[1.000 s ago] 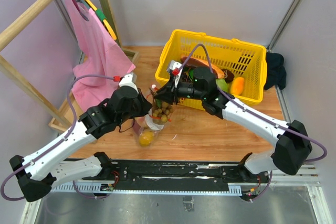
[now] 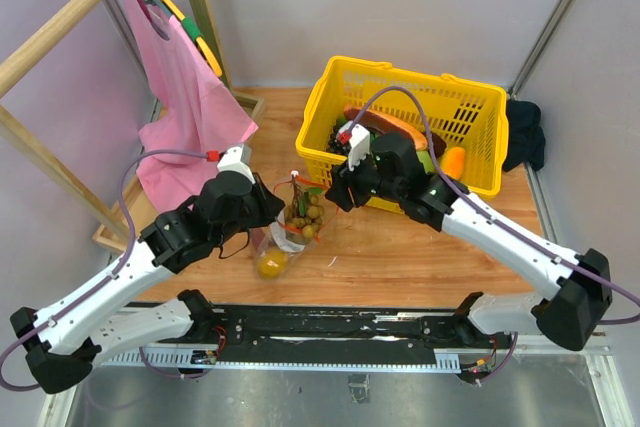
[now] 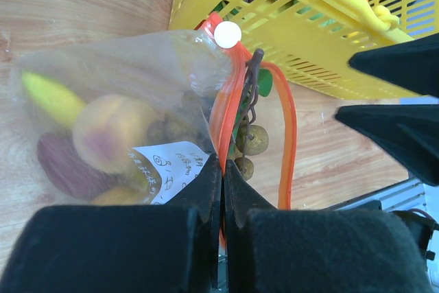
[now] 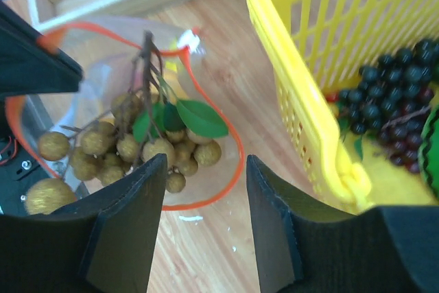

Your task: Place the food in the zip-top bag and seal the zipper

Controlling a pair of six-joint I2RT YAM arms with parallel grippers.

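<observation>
A clear bag [image 3: 75, 56] with an orange zip rim [image 3: 288, 135] lies on the table, its mouth gaping toward the yellow basket. Inside are brown round fruits on a stem [image 4: 127, 145] with green leaves [image 4: 200, 118], a peach-like fruit [image 3: 113, 132], a dark purple item [image 3: 65, 166] and a yellow-green one [image 3: 51, 97]. My left gripper is shut on one side of the orange rim, which runs down between its fingertips. Open and empty, my right gripper stands just off the bag's mouth, on the basket side.
The yellow basket [image 2: 465, 97] stands close behind the right gripper, holding dark grapes [image 4: 391, 94], an orange fruit [image 2: 453, 162] and other produce. Pink cloth [image 2: 190, 107] hangs from a wooden rack at the left. Front right, the table [image 2: 440, 262] is clear.
My right gripper has drawn back from the bag's mouth to the right and slightly down in the top view. The left gripper has stayed at the rim, shifting only slightly.
</observation>
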